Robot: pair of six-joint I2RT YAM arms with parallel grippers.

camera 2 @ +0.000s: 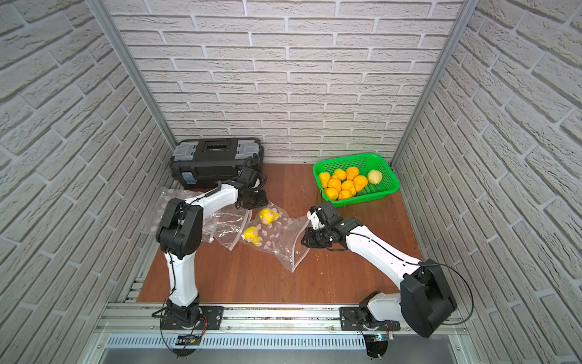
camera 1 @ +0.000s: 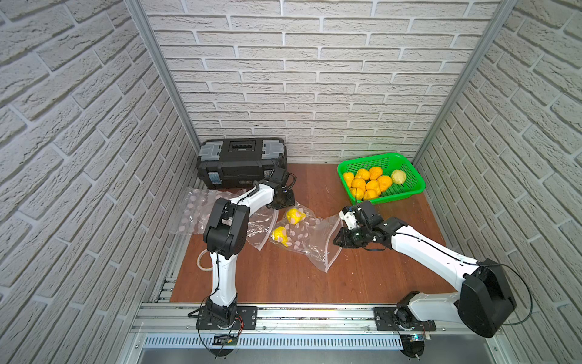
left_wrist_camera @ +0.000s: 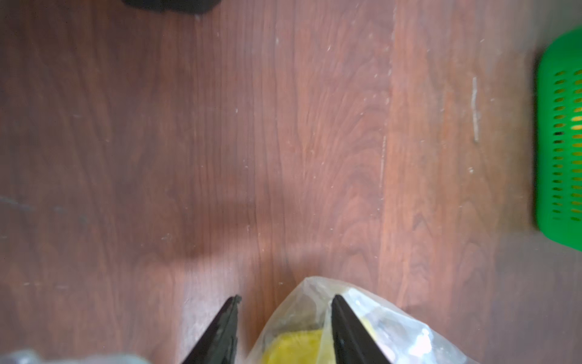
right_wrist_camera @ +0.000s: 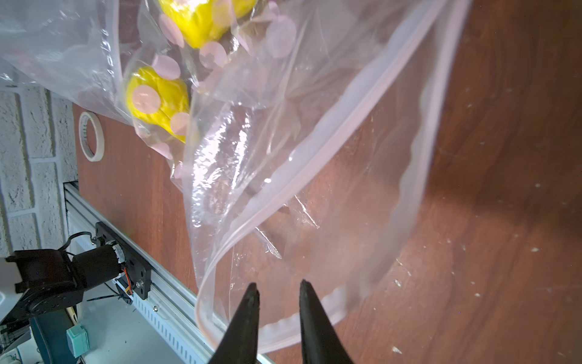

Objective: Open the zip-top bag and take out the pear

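Note:
A clear zip-top bag (camera 1: 312, 242) with pink dots lies on the table, two yellow fruits (camera 1: 295, 215) inside it. Its mouth gapes in the right wrist view, the white zip strip (right_wrist_camera: 339, 130) curving across. My right gripper is at the mouth, its fingers a narrow gap apart; whether they touch the film cannot be told. At the bag's far corner, my left gripper stands open, a yellow fruit (left_wrist_camera: 294, 348) showing under film by its fingertips. One pale yellowish fruit (camera 1: 398, 176) rests in the green basket (camera 1: 418, 185).
Several oranges (camera 1: 370, 182) share the basket at the back right. A black toolbox (camera 1: 242, 162) stands at the back left, with a second dotted bag (camera 1: 197, 209) in front of it. A tape ring (right_wrist_camera: 91, 136) lies at the left. Bare table spreads before the bag.

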